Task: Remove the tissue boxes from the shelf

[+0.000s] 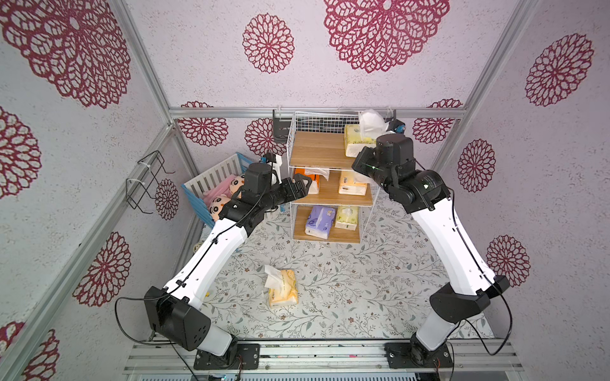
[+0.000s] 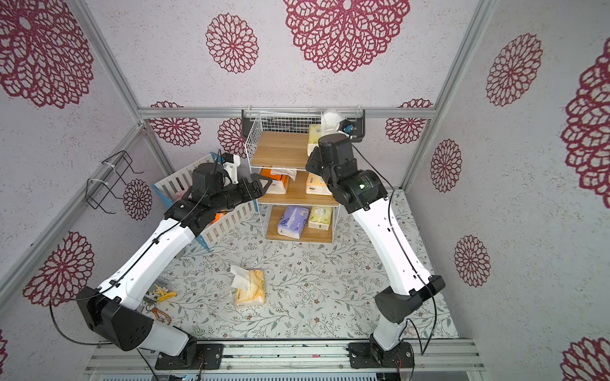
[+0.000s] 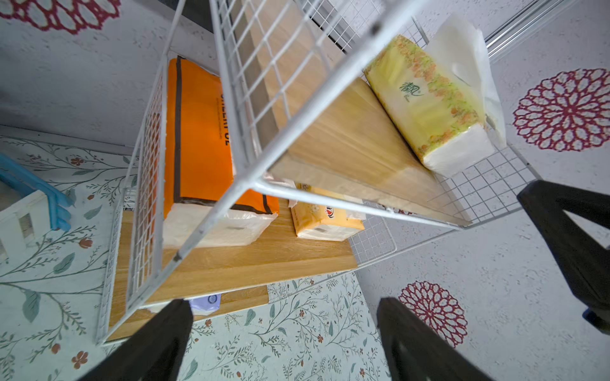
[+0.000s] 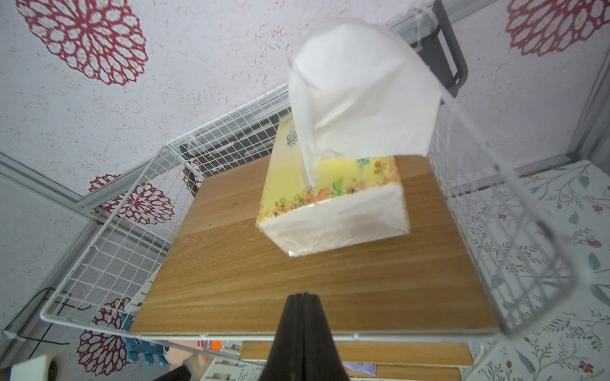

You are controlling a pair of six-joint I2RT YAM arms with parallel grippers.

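Note:
A yellow tissue pack (image 4: 336,216) with a raised white tissue sits on the right part of the top shelf board (image 4: 254,273). In front of it my right gripper is shut, its fingers together, apart from the pack. On the middle board lie an orange pack (image 3: 197,139) at the left and an orange-yellow pack (image 1: 351,183) at the right. A purple pack (image 1: 320,221) and a small yellow-green pack (image 1: 346,217) are on the bottom board. My left gripper stands open, empty, outside the shelf's left side. One orange-yellow pack (image 1: 284,289) lies on the floor.
White wire sides (image 3: 235,190) bound the shelf, close to my left gripper. A blue and white crib (image 1: 206,180) with dolls stands left of it. Floor (image 1: 346,285) in front of the shelf is mostly free.

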